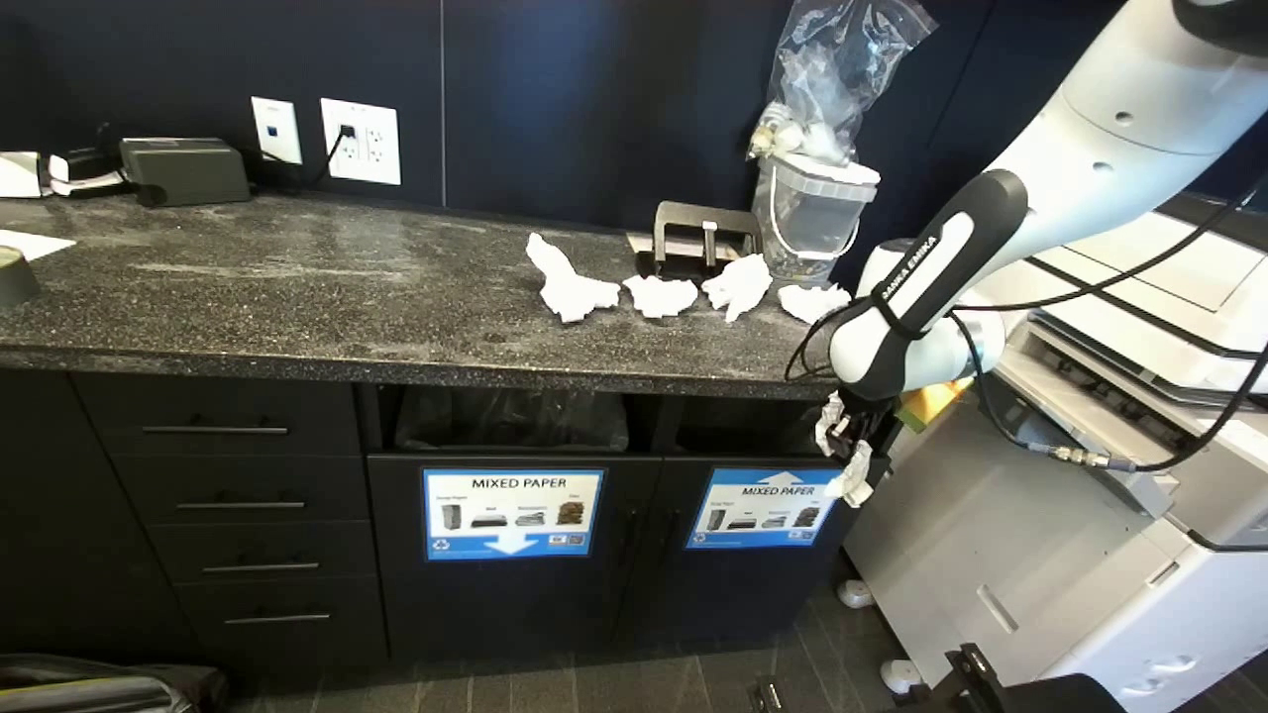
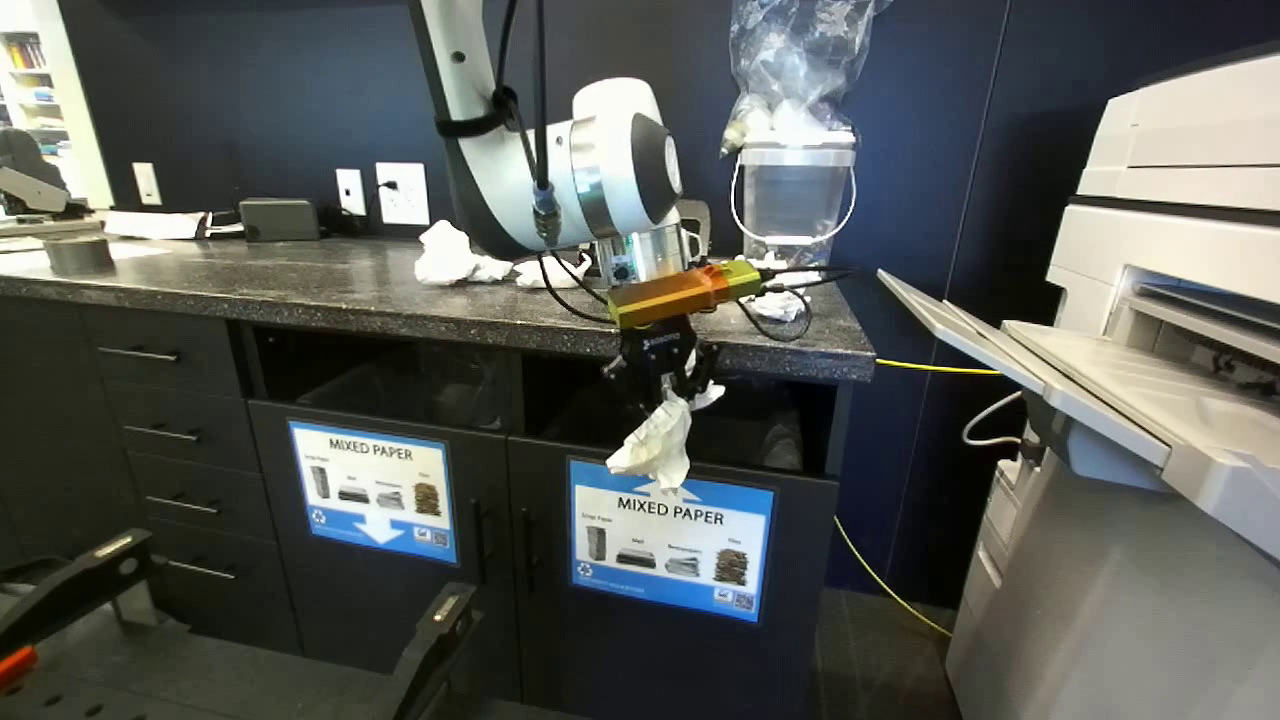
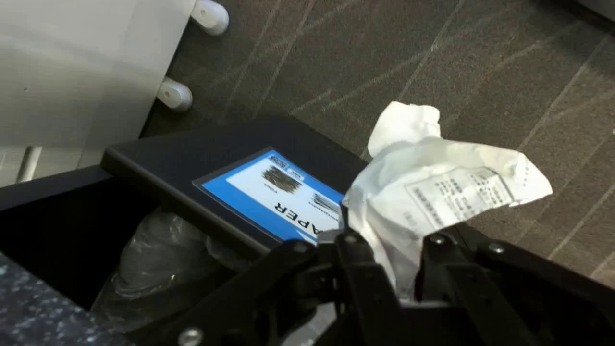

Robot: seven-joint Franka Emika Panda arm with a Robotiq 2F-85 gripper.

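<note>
My gripper is shut on a crumpled white paper (image 3: 438, 184) with a printed label on it. In the second exterior view this held paper (image 2: 655, 446) hangs below the fingers, in front of the right-hand cabinet opening (image 2: 768, 422), just under the counter edge. The wrist view shows a clear plastic liner (image 3: 161, 253) inside that dark opening, to the left of the paper, with the cabinet door front (image 3: 253, 124) between. Several more crumpled papers, such as the leftmost one (image 1: 568, 280), lie on the counter.
The dark counter (image 1: 357, 285) overhangs the bin openings. At its back stand a hole punch (image 1: 703, 226) and a clear bucket (image 1: 810, 220) with a bag on top. A large printer (image 1: 1010, 547) is close on the right. Bare floor (image 3: 519, 75) lies in front of the cabinet.
</note>
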